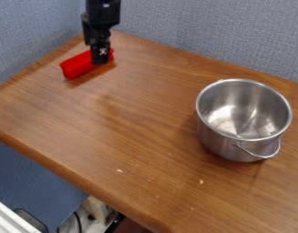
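A red block (78,65) lies at the back left of the wooden table, partly behind the black gripper (98,51). The gripper hangs down from the top edge directly over the right part of the block, its tips at or just above it. It looks open, though the fingers are small and dark, and whether they touch the block is unclear.
A steel pot (242,123) with a side handle stands on the right of the table. The middle and front of the table are clear. Blue-grey padded walls (212,36) border the back and left.
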